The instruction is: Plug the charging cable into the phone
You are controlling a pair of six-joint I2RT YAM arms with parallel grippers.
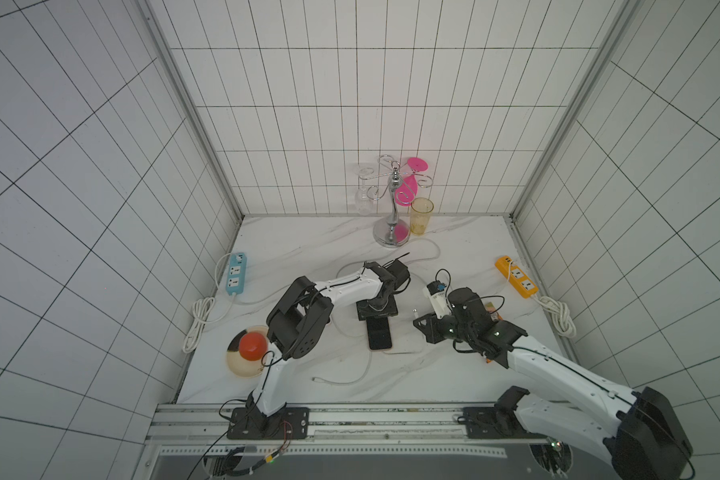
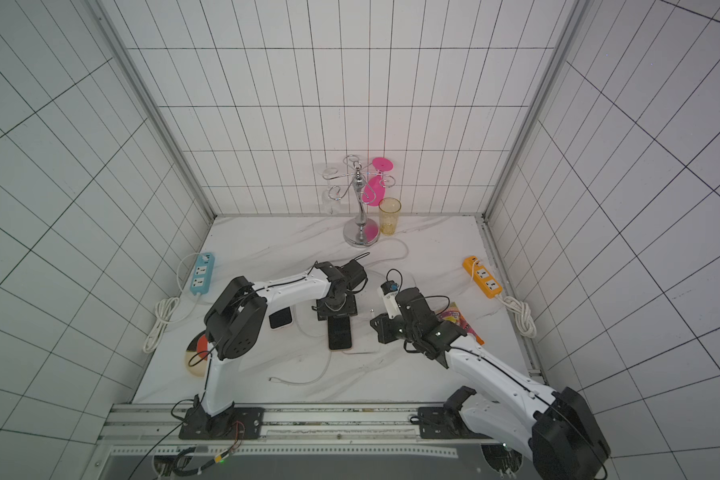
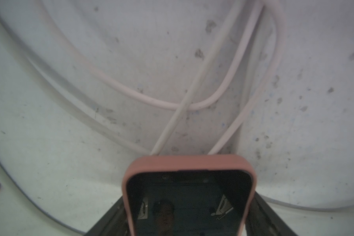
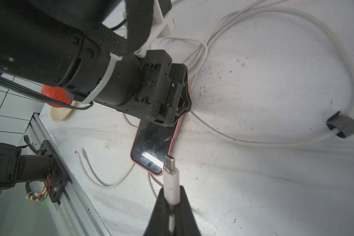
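Note:
In the top left view, a dark-screened phone point(image 1: 380, 336) lies flat on the table. My left gripper point(image 1: 377, 309) is low over its far end. From the left wrist view, the phone point(image 3: 188, 200) has a pink case, and dark fingers point(image 3: 116, 218) stand close along both its sides; whether they press on it cannot be told. My right gripper is shut on the white charging cable's plug point(image 4: 171, 182), whose bare metal tip point(image 4: 169, 162) points away from the fingers. That plug is apart from the phone, to its right in the top views.
A second phone point(image 2: 280, 317) lies left of the first. White cables point(image 3: 200, 84) cross the table beyond the phone, and a loose cable end point(image 4: 78, 155) lies nearer the front edge. A blue power strip point(image 1: 236, 273), an orange one point(image 1: 517, 277) and a glass rack point(image 1: 392, 232) stand farther out.

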